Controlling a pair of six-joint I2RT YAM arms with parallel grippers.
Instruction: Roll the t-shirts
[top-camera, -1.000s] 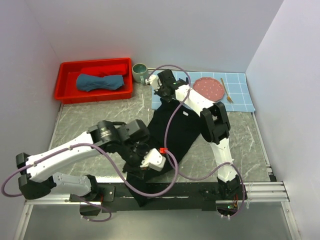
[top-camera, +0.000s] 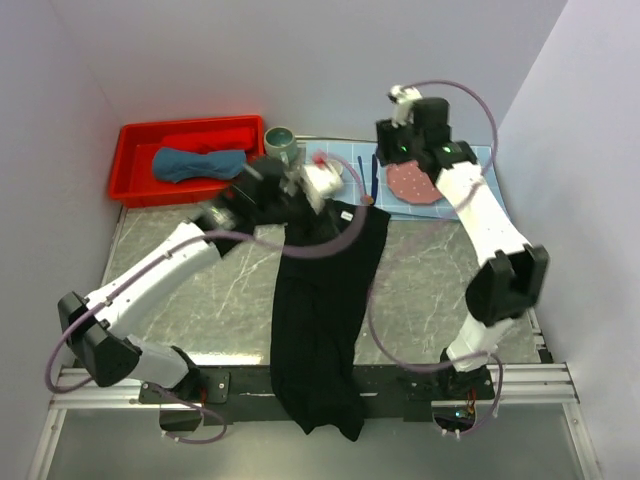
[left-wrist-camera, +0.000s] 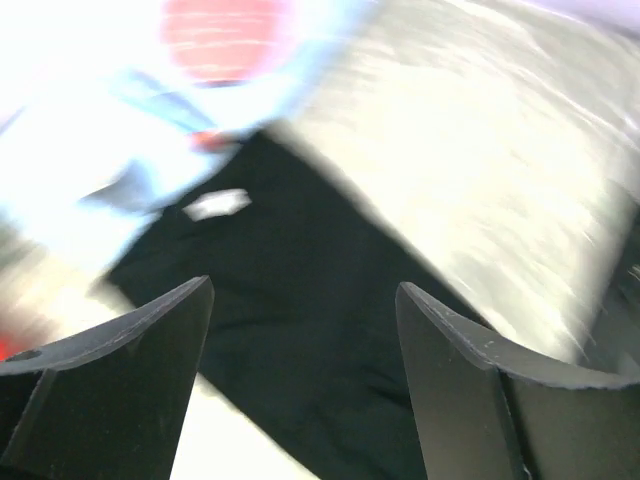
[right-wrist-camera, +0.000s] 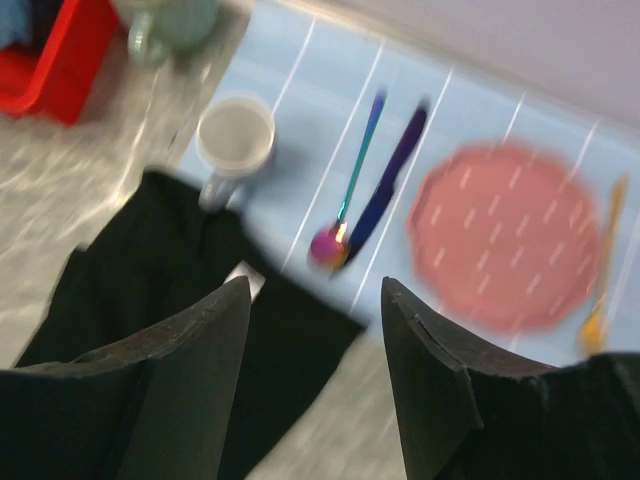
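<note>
A long black t-shirt (top-camera: 318, 310) lies folded lengthwise on the table, its lower end hanging over the front edge and its white label near the far end. Above that far end my left gripper is open, with the shirt below and nothing held; motion blurs it in the top view. At the back right, over the blue mat, my right gripper stands part open. Its fingers are apart and empty, clear of the shirt. In the red tray (top-camera: 117, 180) lie a rolled blue cloth (top-camera: 200, 165) and a red cloth (top-camera: 225, 138).
Beside the tray stands a green mug (top-camera: 281, 145). The blue mat (right-wrist-camera: 290, 125) bears a white cup (right-wrist-camera: 235, 140) by the shirt's far end, dark utensils (right-wrist-camera: 390, 185), a pink plate (right-wrist-camera: 505, 235) and a yellow utensil (right-wrist-camera: 605, 270). Bare table flanks the shirt.
My left arm has swung from the shirt's front half to its far end. The right gripper has let go and moved right over the mat. The shirt now lies straighter.
</note>
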